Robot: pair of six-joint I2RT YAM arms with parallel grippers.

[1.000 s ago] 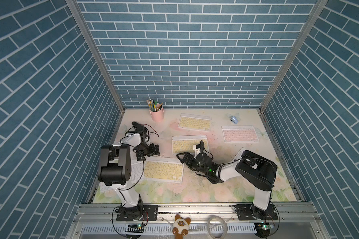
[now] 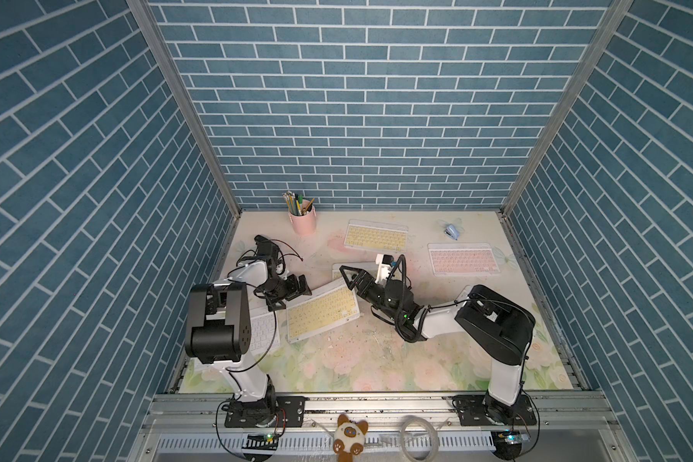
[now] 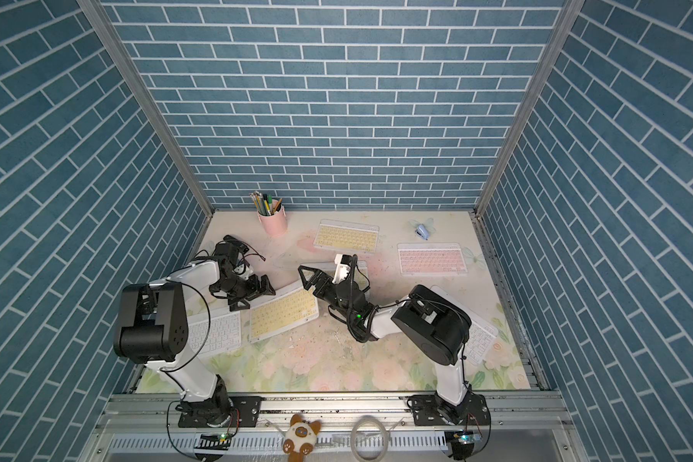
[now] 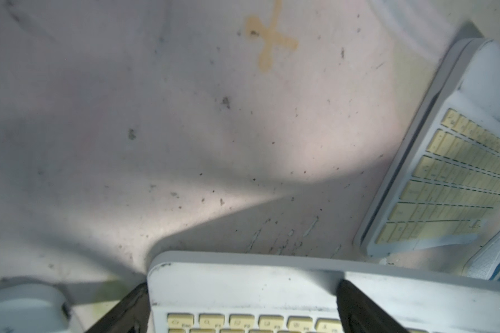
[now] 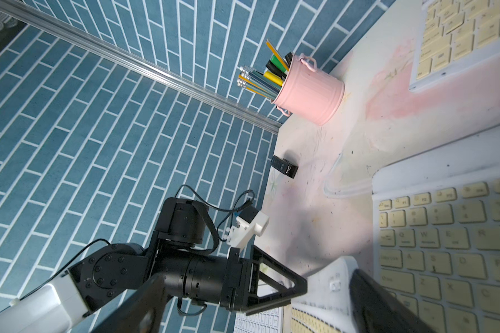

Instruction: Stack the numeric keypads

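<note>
A yellow-keyed keyboard [image 2: 320,314] lies tilted in the middle front, its right end overlapping the lower edge of another yellow keyboard [image 5: 444,238] behind it. My left gripper is at the first one's top edge, fingers on either side of its left part; whether it grips is unclear. My right gripper [image 2: 351,278] stands open above the right end of that keyboard, near the middle one, which it partly hides in the top views. A white keyboard [image 3: 215,331] lies at the left, partly under the left arm.
A pink-keyed keyboard [image 2: 462,258] and a yellow one [image 2: 375,235] lie at the back. Another white keyboard [image 3: 477,338] is under the right arm. A pink pen cup [image 2: 303,221] and a small blue object [image 2: 452,231] stand near the back wall.
The front yellow keyboard has moved backward and turned, its right end rising toward the middle keyboard. My right gripper has moved backward with it; my left gripper shifted slightly.
</note>
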